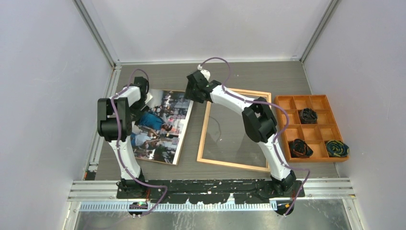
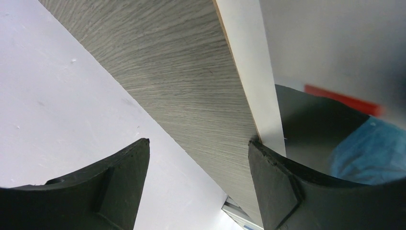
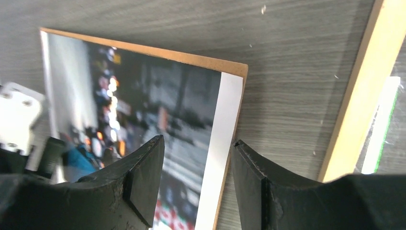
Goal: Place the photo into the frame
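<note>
The photo (image 1: 165, 129), a flat panel with a white border and a wooden edge, lies on the left of the table, slightly tilted. To its right lies the light wooden frame (image 1: 234, 165), empty inside. My left gripper is open at the photo's left side, one fingertip (image 2: 263, 158) against or very close to the white edge. Over the photo's upper right corner, my right gripper stands partly open; the white border (image 3: 221, 124) shows between its fingertips, nearer the right one. Whether either gripper touches the panel is hard to tell.
An orange compartment box (image 1: 313, 127) with several dark cable coils stands at the far right. A narrow strip of bare table (image 1: 191, 143) separates photo and frame. The left wall (image 1: 48, 96) is close beside my left arm.
</note>
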